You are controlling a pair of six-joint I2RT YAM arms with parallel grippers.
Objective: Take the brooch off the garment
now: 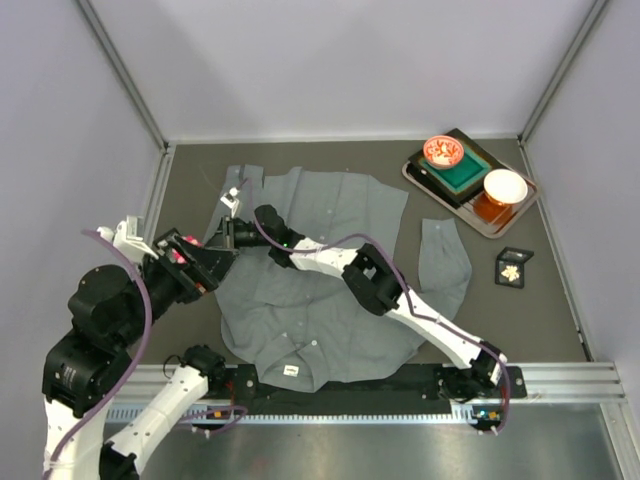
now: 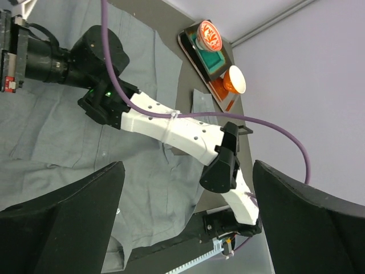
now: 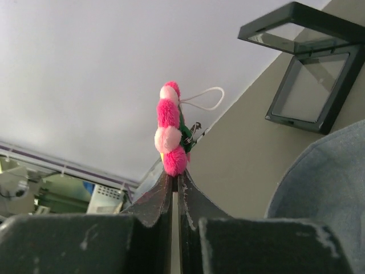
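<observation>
The brooch (image 3: 168, 123), a flower with pink and pale petals, a white loop and some green, seen edge-on, stands at the tips of my right gripper, which is shut on its end. It is clear of the grey garment (image 3: 328, 174). In the top view the garment (image 1: 300, 310) lies spread flat, and my right gripper reaches over its left edge, close to my left gripper (image 1: 214, 272). The left one stands open, its two dark fingers (image 2: 74, 220) wide apart with nothing between them. The brooch is outside the left wrist view.
An empty black box (image 3: 313, 85) with a raised clear lid lies beyond the brooch on the left. At right stand another small open box (image 1: 511, 267) and a tray (image 1: 488, 228) with bowls. Both grippers are crowded together at the left.
</observation>
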